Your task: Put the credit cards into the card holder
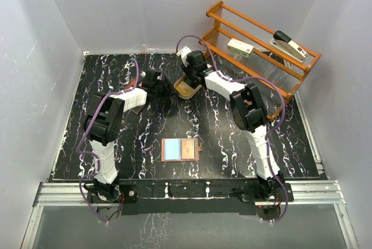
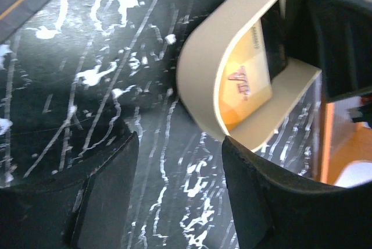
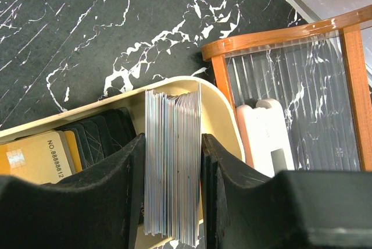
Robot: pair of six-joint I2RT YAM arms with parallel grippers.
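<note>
A thick stack of cards, seen edge-on, is clamped in my right gripper, over one end of the cream box. Inside the box, gold and black cards lie at the other end. In the left wrist view, my left gripper has its fingers apart and nothing between them; the box's rounded end is just beyond the right fingertip. Near the table's front middle, in the top view, lies an open card holder with a light blue side and a tan side.
A wooden shelf stands diagonally at the back right, its left end close to the box. It bears a small carton and a stapler. A brown flat item lies partly under the left arm. Table around the card holder is clear.
</note>
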